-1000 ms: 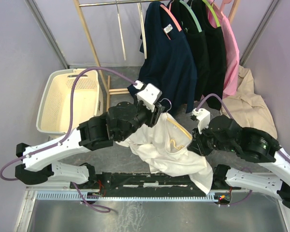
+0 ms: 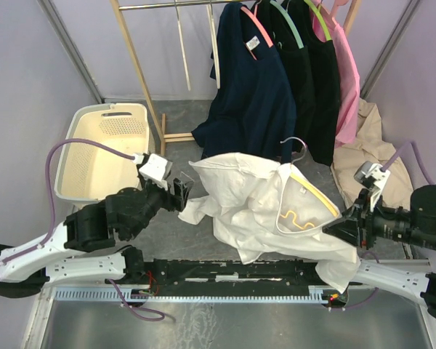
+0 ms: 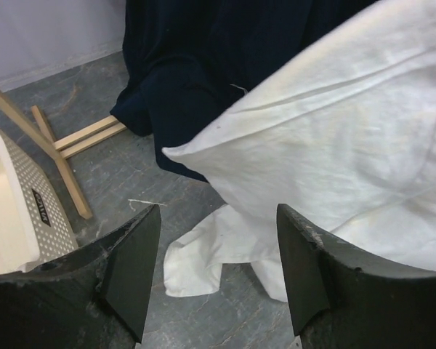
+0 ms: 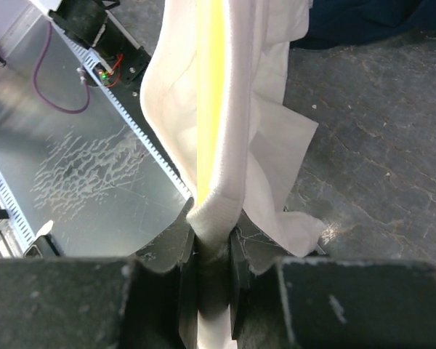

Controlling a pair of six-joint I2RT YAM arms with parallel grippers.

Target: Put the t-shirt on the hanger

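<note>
The white t-shirt spreads across the middle in the top view, its neck opening facing up. A yellow hanger lies partly inside that opening, its metal hook sticking out at the far side. My right gripper is shut on the shirt's right shoulder; in the right wrist view the white cloth narrows between the fingers, with the hanger's yellow arm just above. My left gripper stands open and empty, left of the shirt's free left shoulder. Whether the hanger's left arm is inside the shirt is hidden.
A clothes rack with navy, black and pink garments stands behind the shirt. The cream basket is at the left. Beige cloth lies on the right. Grey floor shows between basket and shirt.
My left gripper has drawn back left, away from the shirt and hanger. The right gripper has moved right, carrying the shirt and hanger with it; the left shoulder has come into view.
</note>
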